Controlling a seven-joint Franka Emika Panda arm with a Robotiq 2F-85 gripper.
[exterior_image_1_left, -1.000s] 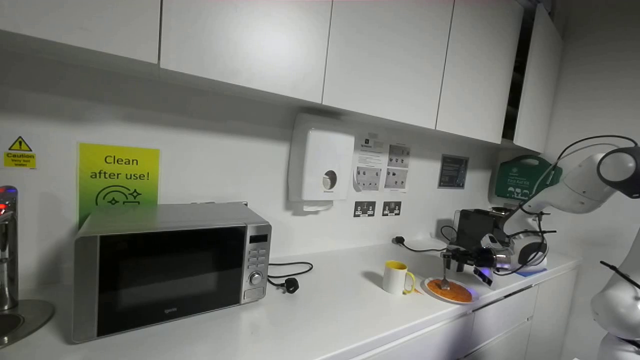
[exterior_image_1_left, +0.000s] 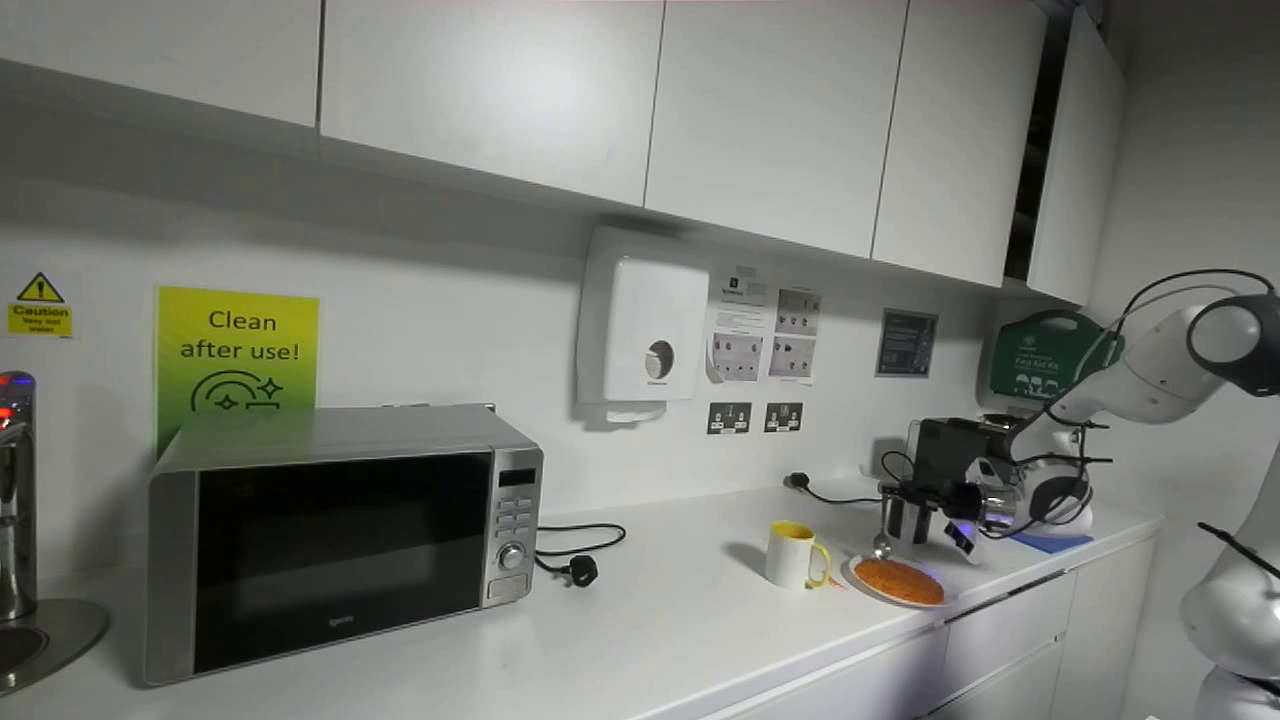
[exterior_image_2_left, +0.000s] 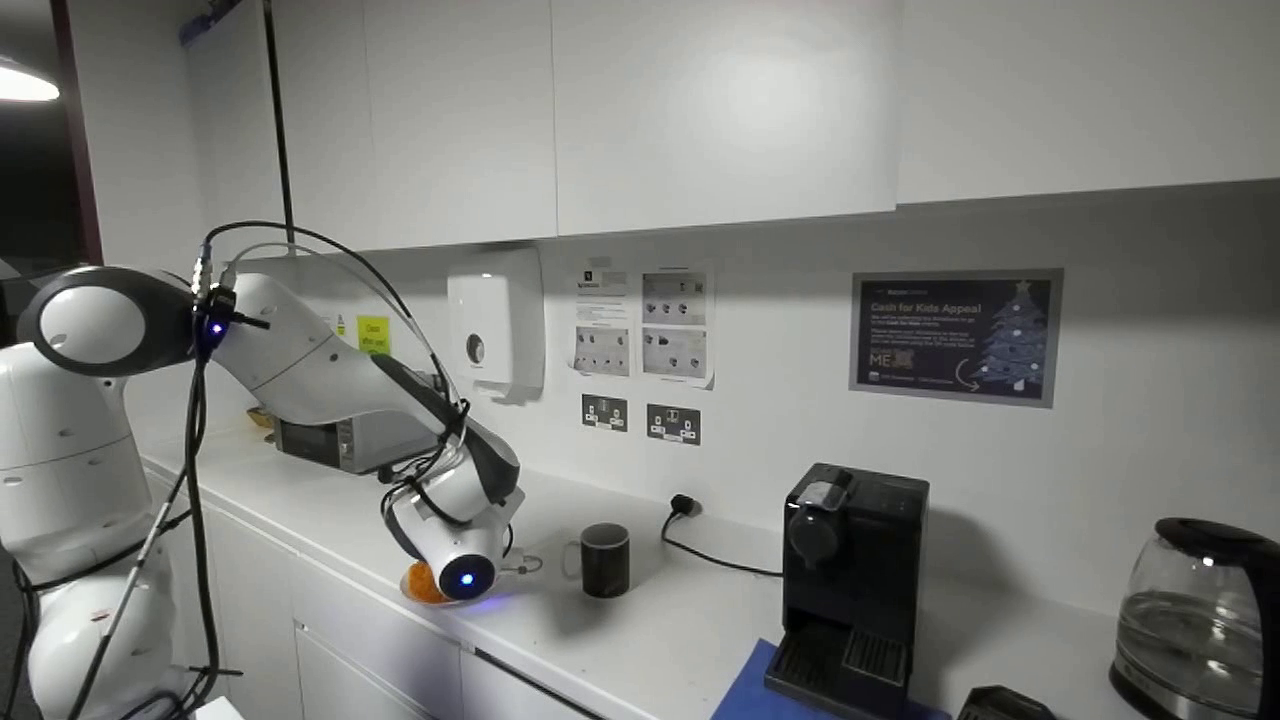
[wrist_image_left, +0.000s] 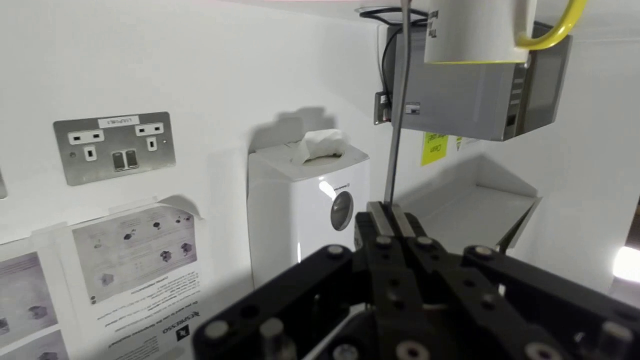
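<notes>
In the wrist view the gripper is shut on the thin handle of a silver utensil (wrist_image_left: 400, 108), which looks like a spoon. Its rounded end (exterior_image_1_left: 883, 547) hangs at the back edge of a plate (exterior_image_1_left: 854, 580) covered with something orange (exterior_image_1_left: 902, 584); whether it touches cannot be told. A white mug with yellow inside and handle (exterior_image_1_left: 788, 560) stands upright just left of the plate. From the other side, the arm hides most of the plate, though some of the orange (exterior_image_2_left: 422, 583) shows.
A dark mug (exterior_image_2_left: 605, 560) stands upright near the arm's end. The coffee machine (exterior_image_2_left: 854, 564) and a glass kettle (exterior_image_2_left: 1188, 624) are farther right. A microwave (exterior_image_1_left: 348, 540) sits at left, with a black plug and cable on the worktop (exterior_image_1_left: 684, 600) between it and the white mug.
The gripper has risen slightly and shifted a little left, tilting differently. The utensil's lower end has moved up and back from over the orange surface. Plate and white mug look unmoved.
</notes>
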